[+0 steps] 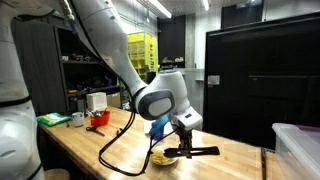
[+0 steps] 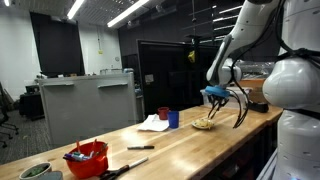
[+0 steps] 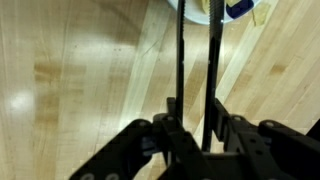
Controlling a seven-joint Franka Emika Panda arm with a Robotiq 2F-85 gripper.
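Note:
My gripper is shut on a long black two-armed tool that looks like tongs; its arms run to the top edge of the wrist view, with a gap between them. In exterior view 1 the black tool spreads sideways below the wrist, close to a plate with yellow pieces. Only the rim of this plate shows in the wrist view, with a dark blue piece on it. Exterior view 2 has the plate just below the tool. Whether they touch, I cannot tell.
A red container with utensils stands at the table's near left in exterior view 2. Farther back are a blue cup, a red cup and a white cloth. The tabletop under the gripper is bare.

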